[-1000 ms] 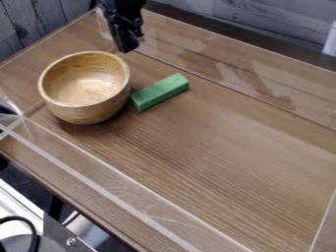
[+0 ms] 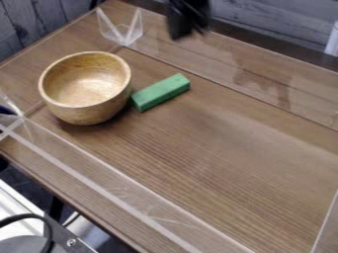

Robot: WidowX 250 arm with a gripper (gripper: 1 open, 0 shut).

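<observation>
A wooden bowl [image 2: 85, 87] sits on the left part of the wooden table. Just right of it lies a green block [image 2: 162, 91]. My gripper [image 2: 183, 24] is a blurred dark shape high at the top centre, above and behind the block; whether its fingers are open or shut is too unclear to see.
A clear plastic piece [image 2: 122, 28] is at the back left of the table. Clear tape strips run along the left and right edges. The middle, front and right of the table are bare. A dark cable lies at the lower left.
My gripper has moved right and up from above the back of the bowl, and is now more blurred at the top edge. The bowl and block show no clear movement.
</observation>
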